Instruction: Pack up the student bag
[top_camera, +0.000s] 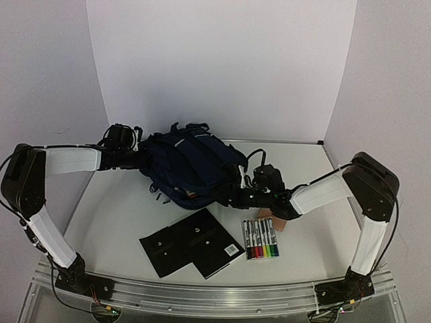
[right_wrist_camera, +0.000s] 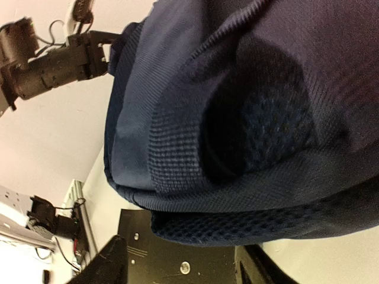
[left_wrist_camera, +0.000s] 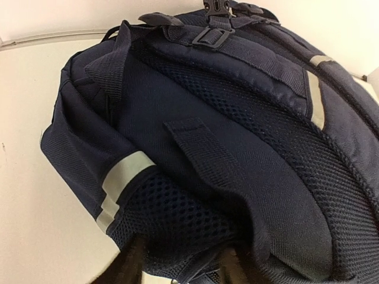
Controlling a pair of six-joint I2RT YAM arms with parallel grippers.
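A navy backpack (top_camera: pixel 185 158) lies at the back left of the table, its straps upward. My left gripper (top_camera: pixel 141 156) is at its left end. In the left wrist view, dark fingers (left_wrist_camera: pixel 129 263) stand apart at the bottom edge with the bag's mesh and webbing (left_wrist_camera: pixel 204 151) just ahead; whether they pinch cloth is unclear. My right gripper (top_camera: pixel 222 194) reaches the bag's lower right edge. In the right wrist view its fingers (right_wrist_camera: pixel 111 263) are wide apart, below the bag's dark fabric rim (right_wrist_camera: pixel 266 204). Black folders (top_camera: pixel 192 242) and a marker set (top_camera: pixel 260 239) lie in front.
A brown pouch (top_camera: pixel 277 223) lies partly hidden beneath the right arm. Walls close in the back and sides, and a metal rail (top_camera: pixel 215 293) runs along the front. Bare table shows at the front left and the right.
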